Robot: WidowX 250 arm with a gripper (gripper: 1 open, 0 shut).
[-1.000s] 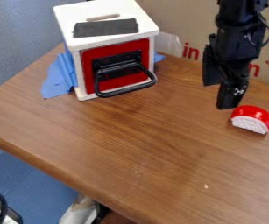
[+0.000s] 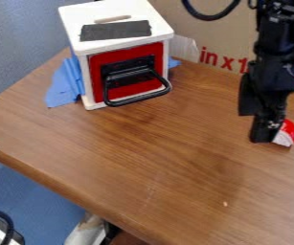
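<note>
My black gripper [image 2: 267, 129] is low over the right side of the wooden table, in front of a red and white object [image 2: 286, 136] and hiding much of it. Whether the fingers are open or shut on it I cannot tell. A small white oven [image 2: 117, 31] with a red front and a black handle stands at the back left.
A blue cloth [image 2: 63, 86] lies beside the oven. A cardboard box [image 2: 211, 55] stands behind. The middle and front of the table [image 2: 149, 172] are clear, with its edge running along the lower left.
The arm has moved right and down, so that the gripper now covers much of the red and white object, which was in fuller view earlier.
</note>
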